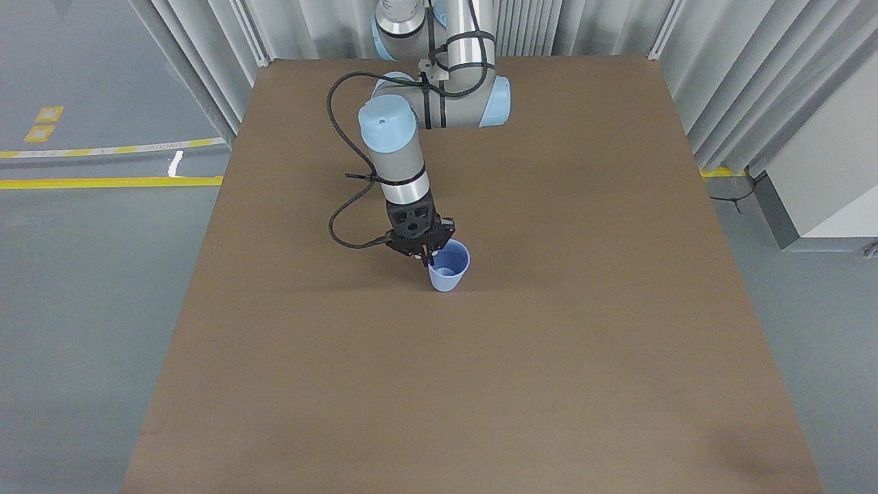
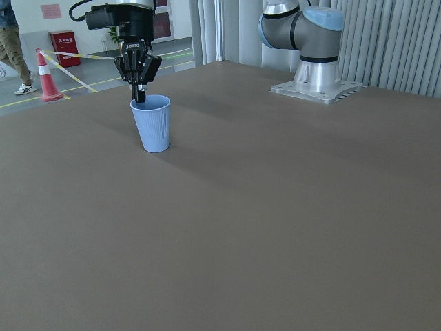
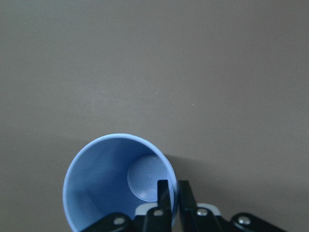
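Note:
A light blue, empty cup (image 1: 451, 276) sits upright at about the middle of the brown table's width, also seen in the left view (image 2: 151, 127). My black gripper (image 1: 428, 256) is at the cup's rim on the arm's side. In the wrist view the two fingers (image 3: 163, 193) straddle the cup wall (image 3: 111, 179), one inside and one outside, closed on the rim. The left view shows the gripper (image 2: 138, 93) pointing down into the top of the cup.
The brown table (image 1: 576, 329) is otherwise clear. My own arm's base (image 2: 317, 86) stands at the back in the left view. Curtains and a white block (image 1: 823, 181) lie beyond the table's edges.

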